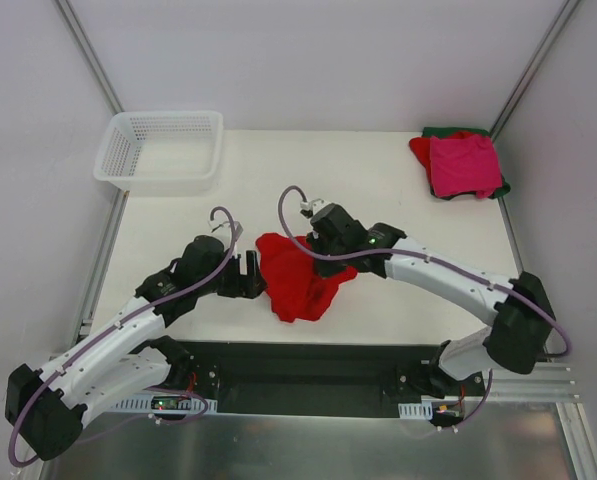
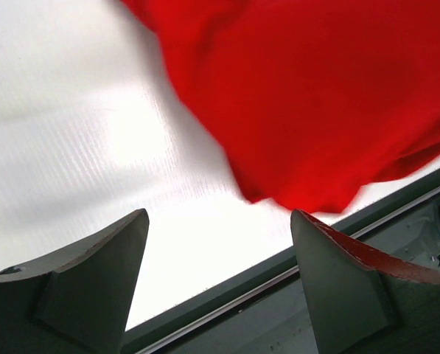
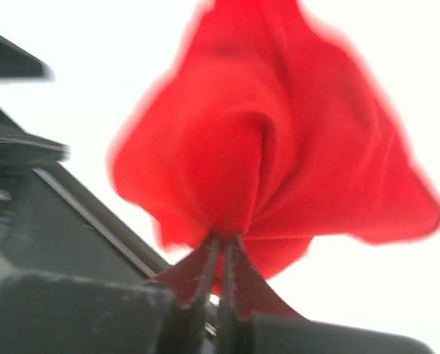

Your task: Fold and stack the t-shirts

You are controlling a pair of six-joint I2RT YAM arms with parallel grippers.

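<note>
A crumpled red t-shirt (image 1: pixel 293 285) lies unfolded near the table's front edge. Its cloth is pinched by my right gripper, whose fingers are closed together on a gathered fold. In the left wrist view the shirt (image 2: pixel 308 103) looks blurred, its lower corner just beyond the fingertips. My left gripper is open beside the shirt's left side, with only bare table between its fingers. At the back right, a stack of folded shirts (image 1: pixel 465 165) has a pink one on top, red and green ones below.
An empty white basket (image 1: pixel 163 185) stands at the back left. The white table (image 1: pixel 318 170) is clear behind the arms and between basket and stack. A dark gap (image 1: pixel 308 380) runs along the front edge.
</note>
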